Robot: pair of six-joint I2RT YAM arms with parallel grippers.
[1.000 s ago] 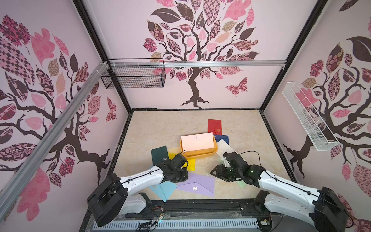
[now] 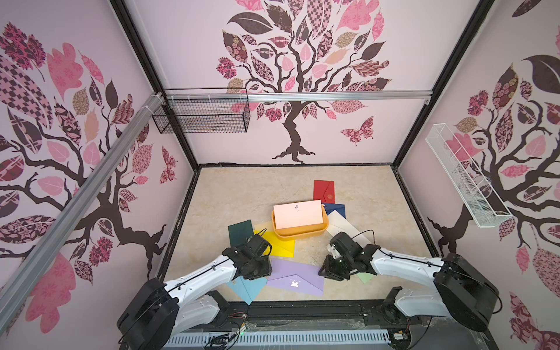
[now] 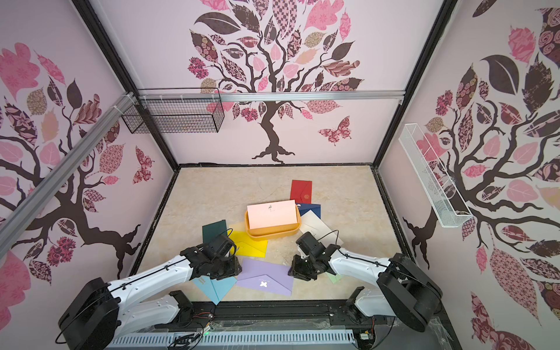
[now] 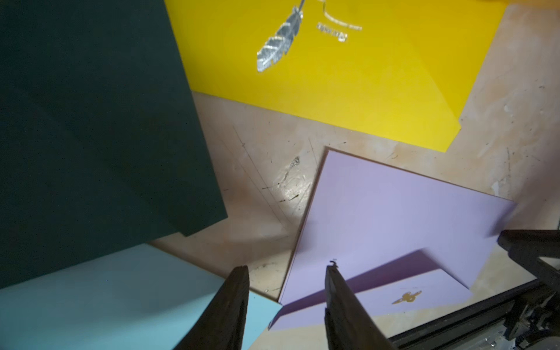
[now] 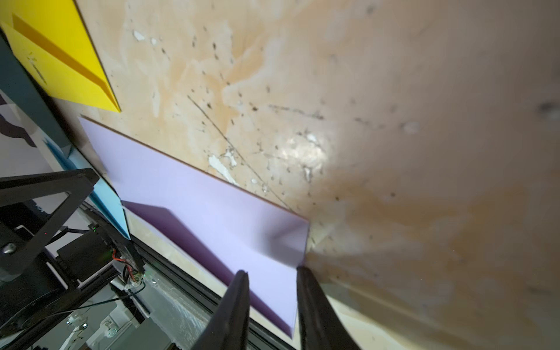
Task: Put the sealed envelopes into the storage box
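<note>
The lavender envelope [image 2: 288,277] lies at the table's front, between both arms. Over its left edge, my left gripper hangs open, its fingers apart and nothing between them. My right gripper is at the envelope's right edge; its fingertips straddle that edge with a gap showing, and whether they press on paper is unclear. The orange-yellow storage box [image 2: 284,236] holds an upright pale pink envelope [image 2: 298,215]. Other envelopes lie flat: yellow [image 4: 350,75], dark green [image 4: 105,128], light blue [image 4: 116,297], red [image 2: 323,190], navy [image 2: 336,208] and white [image 2: 344,223].
A light green envelope [image 2: 365,277] is mostly covered by the right arm. A black wire basket [image 2: 204,115] and a white mesh shelf [image 2: 469,175] hang on the frame above the table. The far left and far right table areas are bare.
My left gripper has drawn left, uncovering more of the yellow envelope. My right gripper shifted to the lavender envelope's edge. The envelopes and box look unmoved.
</note>
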